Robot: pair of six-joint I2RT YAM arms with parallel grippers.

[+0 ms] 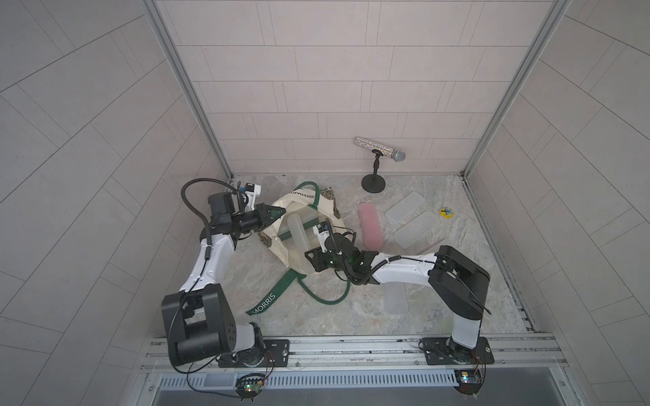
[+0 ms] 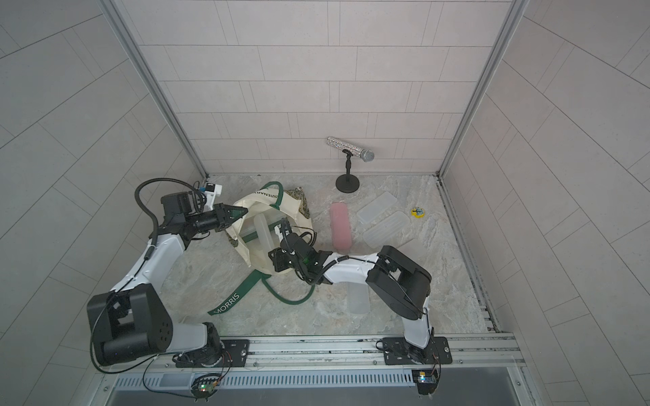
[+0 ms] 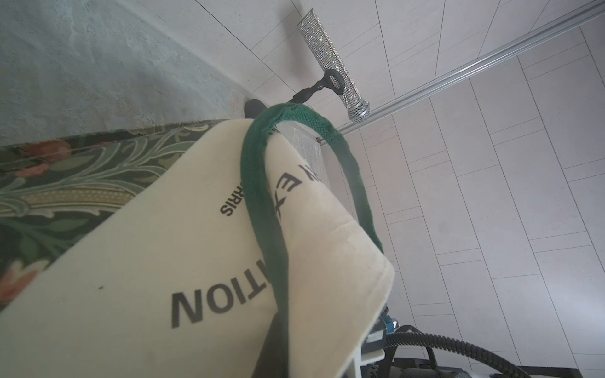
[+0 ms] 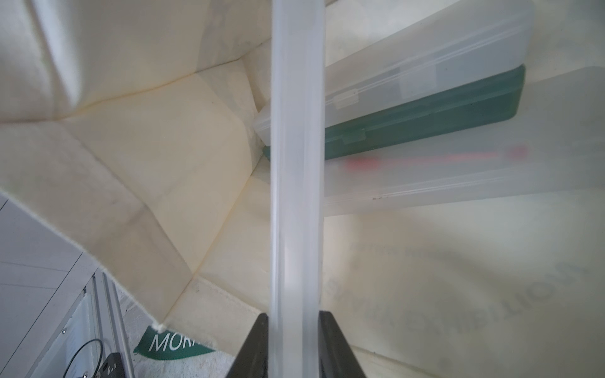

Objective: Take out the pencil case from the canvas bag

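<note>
The cream canvas bag with green straps lies open on its side. My right gripper is shut on a long translucent pencil case, which rises over the bag's opening. Behind it, inside the bag, lie a clear case, a green case and a frosted case with something red inside. My left gripper is shut at the bag's upper left rim; the folded canvas hides its fingertips in the left wrist view.
A pink case, several translucent cases and a small yellow object lie right of the bag. The microphone stand is at the back. Bare table shows at the front left and far right.
</note>
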